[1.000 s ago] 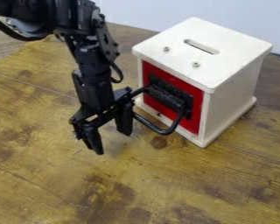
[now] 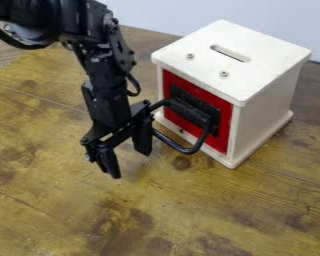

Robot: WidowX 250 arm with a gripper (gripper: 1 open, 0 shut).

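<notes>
My black gripper [image 2: 125, 155] hangs low over the wooden floor, left of a white wooden box [image 2: 263, 95], with its two fingers apart and nothing between them. The box has a slot and two bolts on top and a red front panel [image 2: 219, 145] carrying a black plate with a bent black handle [image 2: 190, 148], which curves out toward the gripper.
The wooden surface [image 2: 109, 215] is clear in front and to the left. A pale wall [image 2: 310, 25] stands behind the box.
</notes>
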